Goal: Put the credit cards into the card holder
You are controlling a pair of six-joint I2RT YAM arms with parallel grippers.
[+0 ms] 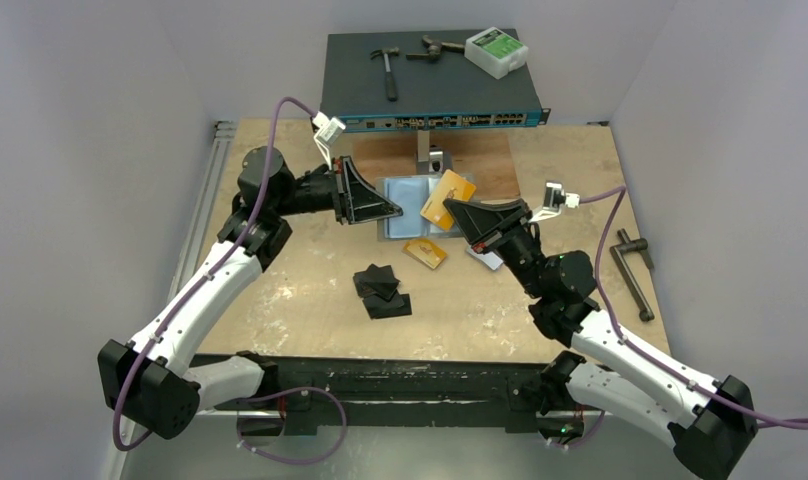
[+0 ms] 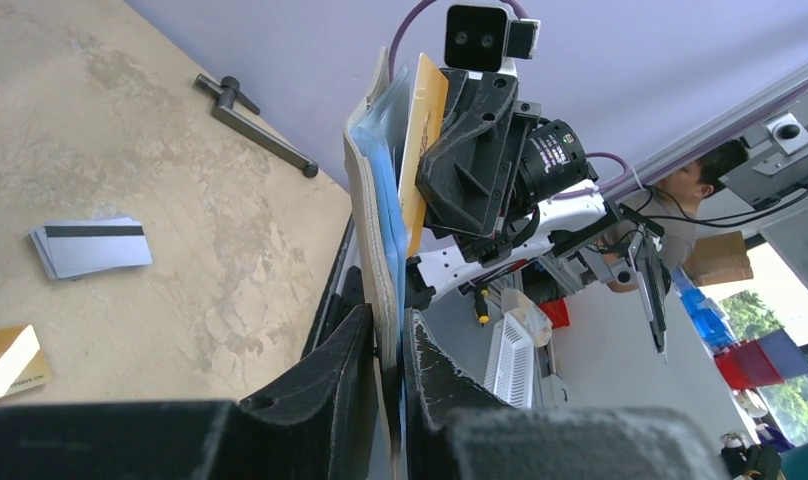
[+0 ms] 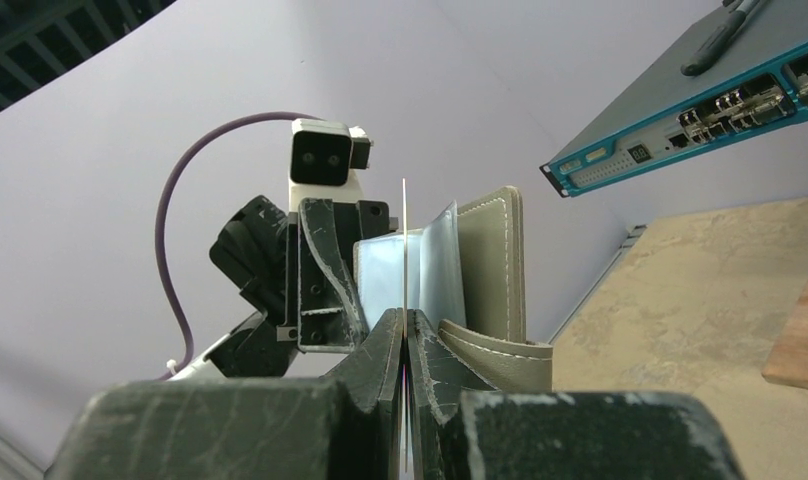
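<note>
My left gripper (image 1: 390, 208) is shut on the open card holder (image 1: 406, 205), grey outside with blue translucent sleeves, held upright in the left wrist view. My right gripper (image 1: 453, 207) is shut on a yellow card (image 1: 447, 192), which stands beside the holder's sleeves and shows edge-on in the right wrist view (image 3: 404, 250). Whether the card is inside a sleeve I cannot tell. On the table lie another yellow card (image 1: 425, 253), a pile of black cards (image 1: 380, 295) and white cards (image 2: 90, 250), partly behind my right gripper in the top view.
A network switch (image 1: 360, 80) with hammers and a plastic box (image 1: 496, 52) spans the back, above a wooden board (image 1: 490, 160). Metal tools (image 1: 635, 280) lie at the right edge. The table's front left is clear.
</note>
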